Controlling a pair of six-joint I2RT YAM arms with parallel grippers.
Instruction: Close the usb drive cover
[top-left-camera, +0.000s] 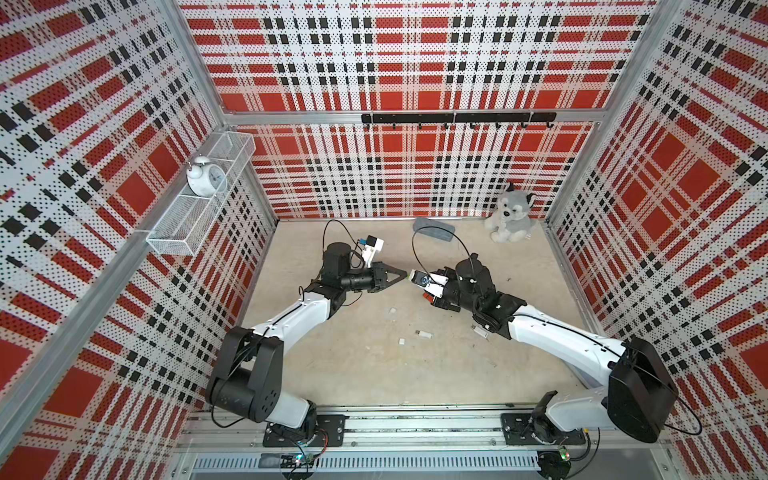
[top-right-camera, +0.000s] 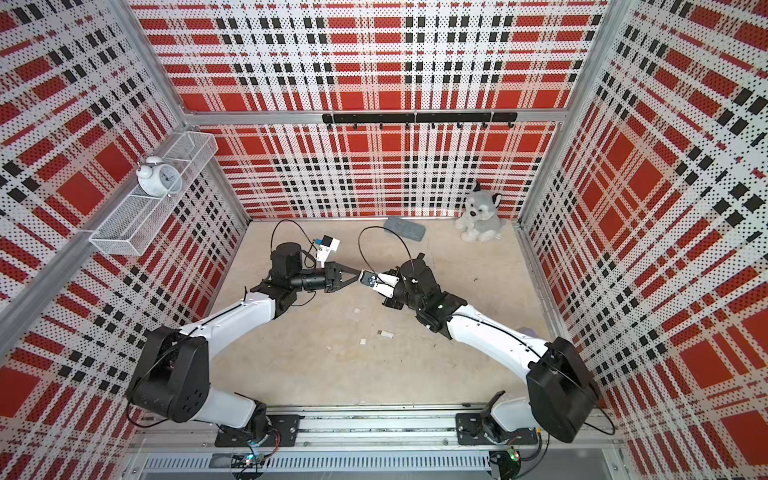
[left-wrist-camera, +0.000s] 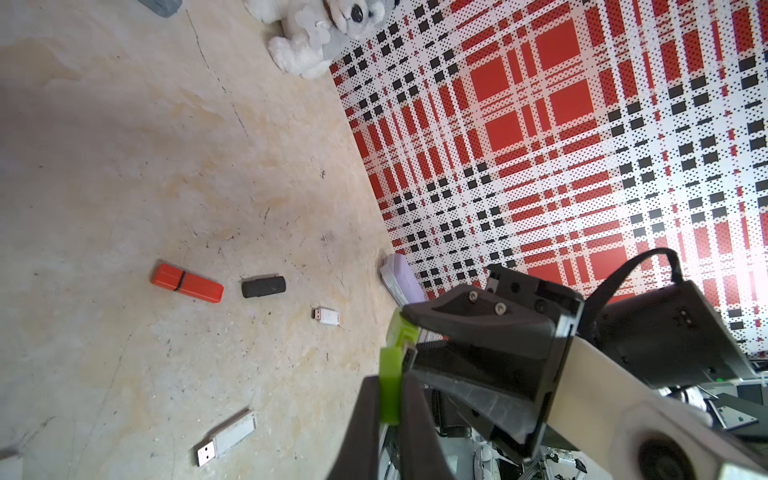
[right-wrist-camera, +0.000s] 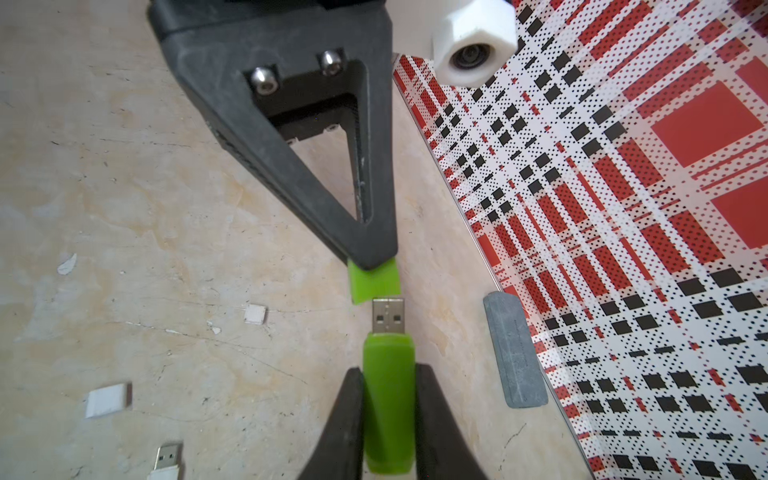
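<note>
In the right wrist view, my right gripper is shut on the green usb drive (right-wrist-camera: 389, 400). The drive's bare metal plug (right-wrist-camera: 388, 315) points at the green cover (right-wrist-camera: 374, 281) at the tip of my left gripper (top-left-camera: 406, 276). The plug's end is close to the cover and its metal is still exposed, offset a little to the right of the cover's middle. In the left wrist view the cover (left-wrist-camera: 390, 384) stands out between the shut left fingers. Its overlap with the plug makes exact contact hard to tell.
On the table lie a red stick (left-wrist-camera: 187, 282), a black stick (left-wrist-camera: 263, 286), a small white usb piece (left-wrist-camera: 326, 316) and a grey-white drive (left-wrist-camera: 227, 437). A grey block (top-left-camera: 433, 229) and a plush dog (top-left-camera: 510, 214) sit at the back. The front of the table is largely clear.
</note>
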